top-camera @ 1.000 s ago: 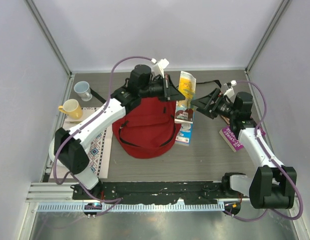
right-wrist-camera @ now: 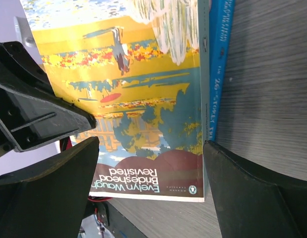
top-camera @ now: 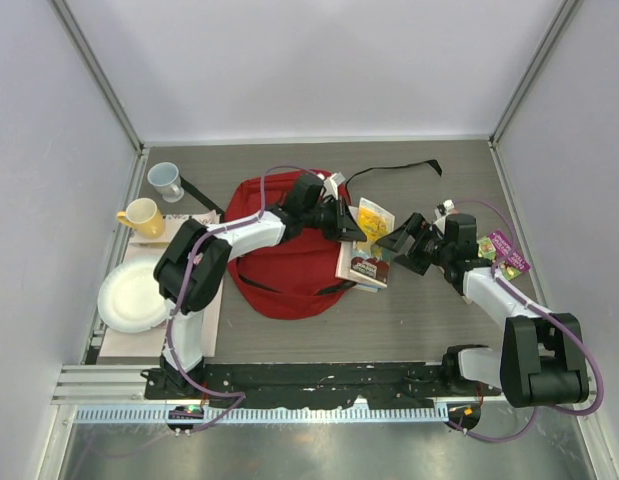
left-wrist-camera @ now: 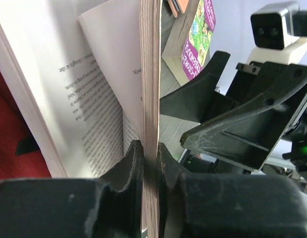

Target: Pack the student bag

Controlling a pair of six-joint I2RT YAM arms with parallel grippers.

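A paperback with a yellow cover, "Brideshead Revisited", lies over a blue book at the right edge of the red bag. My left gripper is at the paperback's left side; in the left wrist view its fingertips are around the page edges, with printed pages fanned beside them. My right gripper stands open at the book's right, with the cover between and beyond its fingers in the right wrist view.
Purple books lie at the far right. A yellow mug, a clear cup and a white plate on a mat are at the left. Black straps lie at the back.
Both arms have lowered, bringing the paperback down over the blue book. My right gripper has followed it downward.
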